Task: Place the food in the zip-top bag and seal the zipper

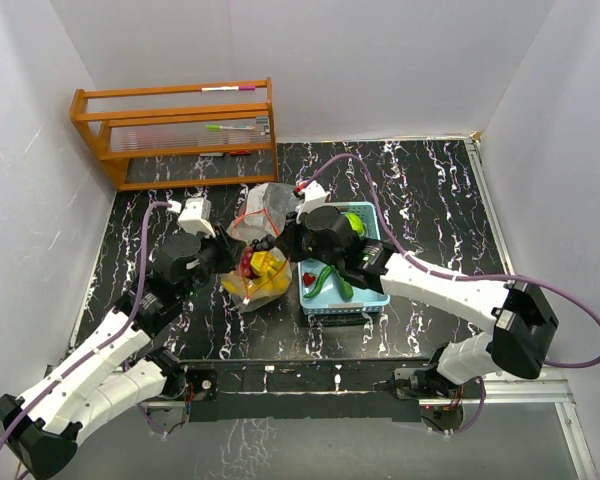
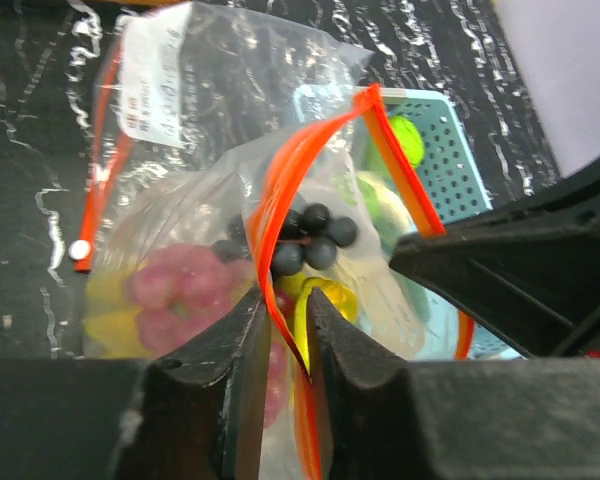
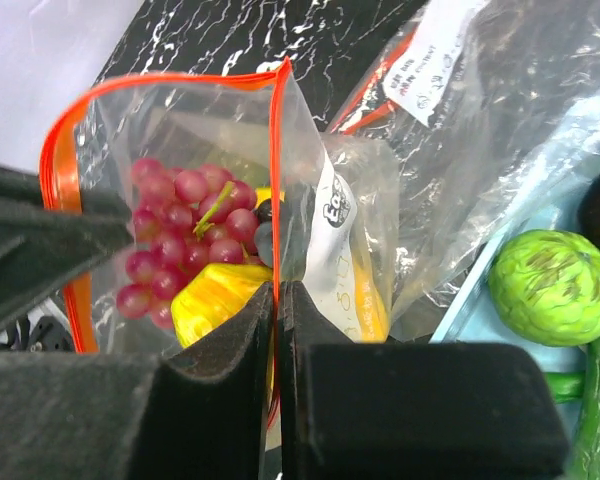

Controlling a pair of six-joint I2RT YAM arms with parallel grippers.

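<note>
The clear zip top bag (image 1: 242, 300) stands with its orange-edged mouth spread between my two grippers. Inside are red grapes (image 3: 185, 225), dark grapes (image 2: 315, 235) and a yellow item (image 3: 212, 300). In the right wrist view, my right gripper is shut on one orange rim of the mouth. My left gripper sits at the opposite rim, its fingers partly apart with the orange edge running between them. From above, the arms partly cover the mouth. How far the zipper is closed cannot be judged beyond the wide gap.
Right of the bag, a light blue basket (image 1: 345, 308) holds a green round vegetable (image 3: 555, 285), green peppers (image 1: 320, 282) and a small red item (image 1: 308, 279). A wooden rack (image 1: 180, 115) stands at the back left. The counter's right side is otherwise clear.
</note>
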